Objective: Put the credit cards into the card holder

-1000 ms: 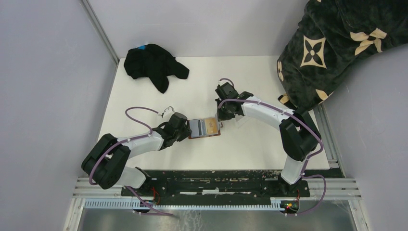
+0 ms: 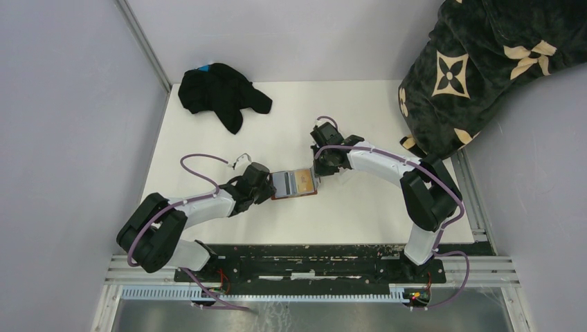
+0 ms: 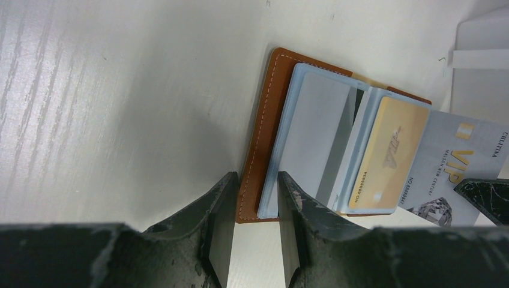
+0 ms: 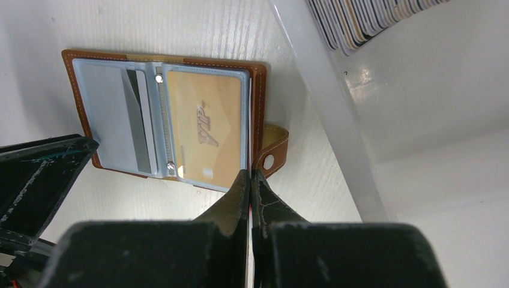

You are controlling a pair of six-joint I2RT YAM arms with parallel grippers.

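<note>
The open card holder [image 2: 293, 183] lies flat at mid-table, brown outside with pale sleeves. A gold card [image 4: 207, 129] sits in its right-hand sleeve; the left page [image 4: 108, 111] shows a pale sleeve with a dark strip. My right gripper is shut on a grey VIP card [image 3: 451, 157], held on edge along the holder's right side; from the right wrist it appears only as a thin line. Whether its lower edge is inside a sleeve, I cannot tell. My left gripper stands open, its fingers either side of the holder's brown left border.
Right of the holder stands a translucent tray [image 4: 327, 99] with a row of several cards [image 4: 369, 18]. The holder's strap [image 4: 276, 147] sticks out toward that tray. Black cloth [image 2: 220, 90] lies at the back left, and a dark cushion [image 2: 477, 76] leans at the back right.
My right gripper has shifted slightly toward the front and right in the top view, close by the holder's right edge. The left arm and the holder look unmoved.
</note>
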